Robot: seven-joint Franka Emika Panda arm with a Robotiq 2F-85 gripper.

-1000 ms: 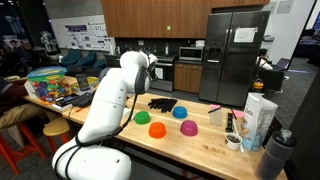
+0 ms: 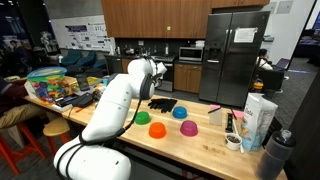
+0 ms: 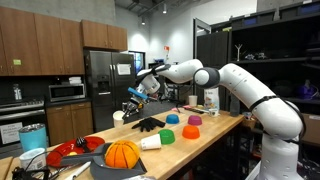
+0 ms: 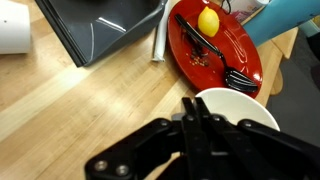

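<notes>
My gripper is shut on a white cup (image 4: 240, 106), whose round opening shows just beyond the dark fingers in the wrist view. In exterior view 2 the white cup (image 3: 120, 117) hangs at the end of the arm, above the wooden table. Close beyond it in the wrist view lies a red plate (image 4: 254, 62) with a yellow lemon (image 4: 208, 21) and a black fork (image 4: 238, 78). How the fingers grip the cup is partly hidden.
A dark tray (image 4: 105, 36) and a white mug (image 4: 13, 27) stand to the left in the wrist view. An orange ball (image 3: 123, 155) is near the tray. Green (image 3: 172, 119) and orange (image 3: 190, 132) bowls sit farther along the table. A pale-handled utensil lies between tray and plate.
Over the last second the arm has come down from a higher pose, bringing the gripper lower over the table. The bowls on the table have stayed put.
</notes>
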